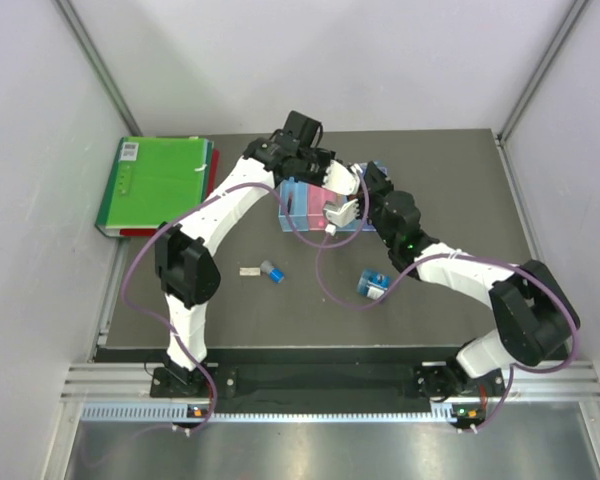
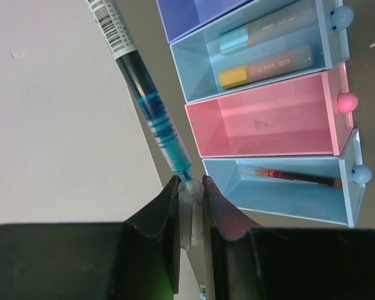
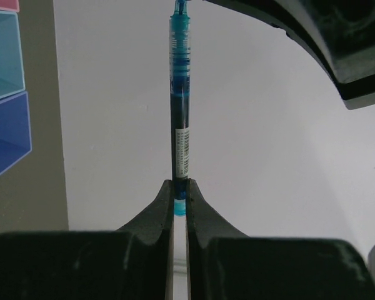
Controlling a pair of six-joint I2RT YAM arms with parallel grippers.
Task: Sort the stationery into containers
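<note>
A dark blue pen (image 2: 151,103) with a barcode label and clear blue grip section spans the space between my two grippers. My right gripper is shut on its rear end. My left gripper is shut on a clear cap (image 2: 186,209), and the pen's tip meets the cap's mouth there; how far it goes in cannot be made out. Beside them in the left wrist view are container compartments: an empty pink one (image 2: 275,122), a light blue one (image 2: 237,197) holding a slim red-brown pen, another light blue one (image 2: 203,69) with two markers, and a purple one (image 2: 190,15).
Green folders (image 1: 160,190) lie on a red one at the table's left. Nearer the front are a white eraser-like block (image 1: 250,271), a small blue item (image 1: 272,272) and a blue jar (image 1: 374,284) on its side. The table's right part is clear.
</note>
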